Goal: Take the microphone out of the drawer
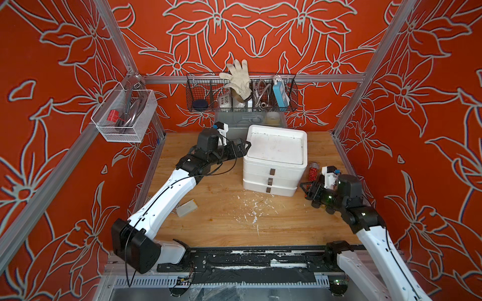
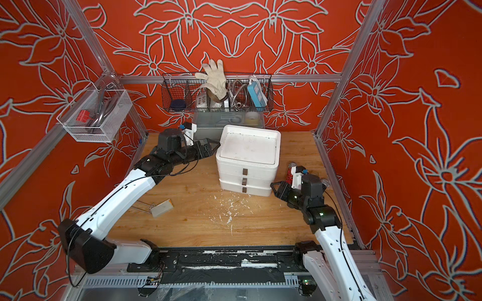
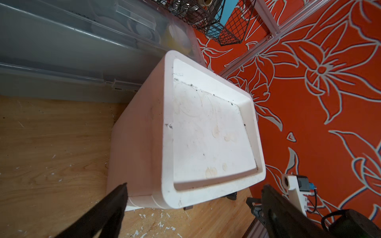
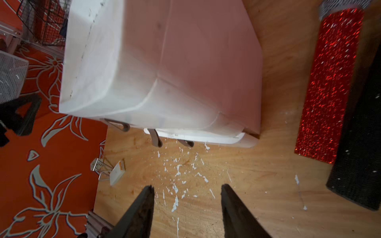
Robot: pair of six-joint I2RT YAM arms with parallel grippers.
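Observation:
The white drawer unit stands mid-table with its drawers and brown pull tabs in front; no microphone inside it is visible. My left gripper hangs open by its upper left side, the unit's tray top filling much of the left wrist view. My right gripper is low at the lower right corner of the unit; in the right wrist view its fingers stand apart over bare table with nothing between them. A red glittery tube lies beside a black one to the unit's right.
A clear bin stands behind the unit, below a wire basket with a glove. A white mesh basket hangs on the left. A small pale block lies front left. The front middle table is clear apart from white flakes.

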